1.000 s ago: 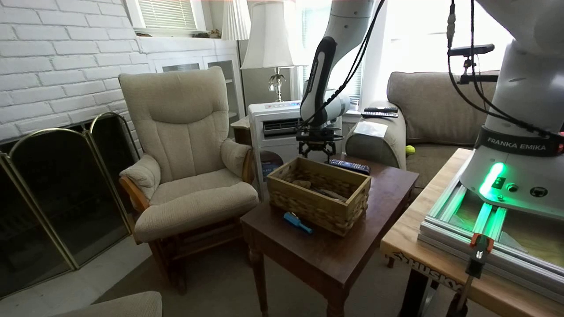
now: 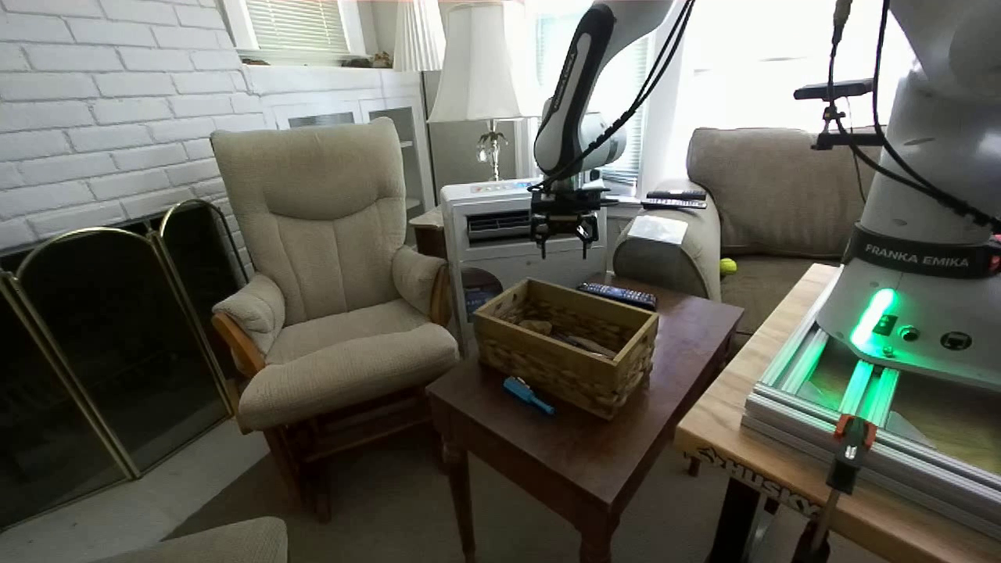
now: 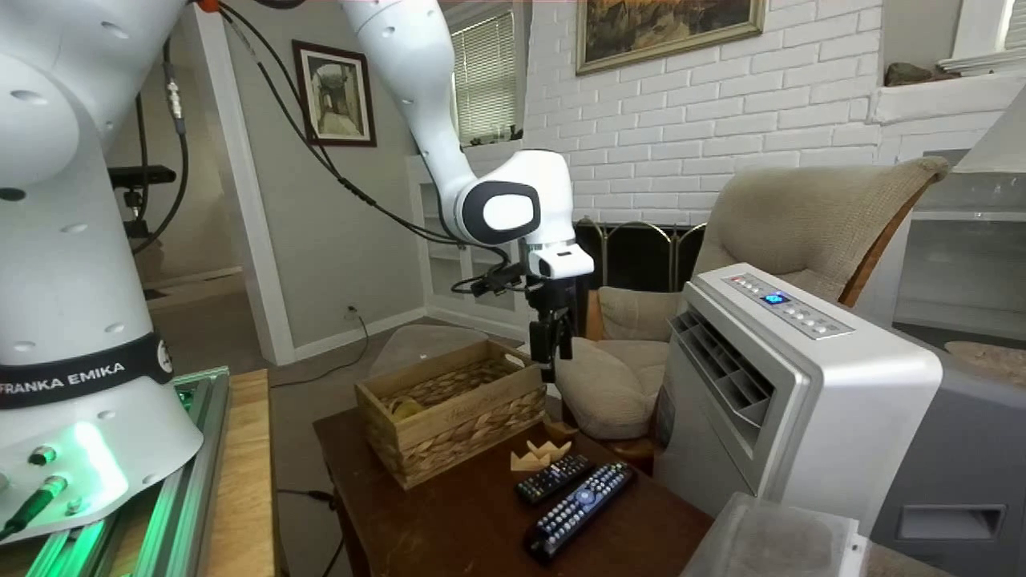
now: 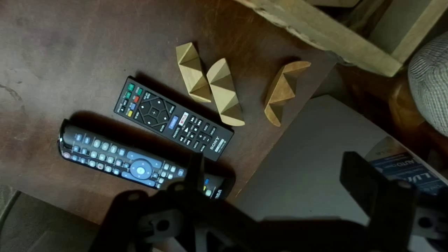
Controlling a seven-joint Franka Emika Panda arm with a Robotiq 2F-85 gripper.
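My gripper is open and empty, its two dark fingers wide apart in the wrist view. In exterior view 1 the gripper (image 2: pixel 565 245) hangs above the far side of the woven basket (image 2: pixel 619 352). Three notched wooden pieces lie on the brown table (image 4: pixel 54 46): a left piece (image 4: pixel 193 73), a middle piece (image 4: pixel 225 92) and a darker right piece (image 4: pixel 282 93) near the table edge. The middle piece touches or overlaps the end of a Sony remote (image 4: pixel 172 119). A longer remote (image 4: pixel 134 163) lies alongside, its lower end partly behind a finger.
The basket (image 3: pixel 481 413) takes up much of the table and has some items inside. A white appliance (image 3: pixel 817 365) stands close against the table. A blue object (image 2: pixel 528 395) lies in front of the basket. The beige armchair (image 2: pixel 328 272) stands beyond the table's edge.
My gripper has risen from near the basket's far rim to well above it. The basket, the remote and the blue object are where they were.
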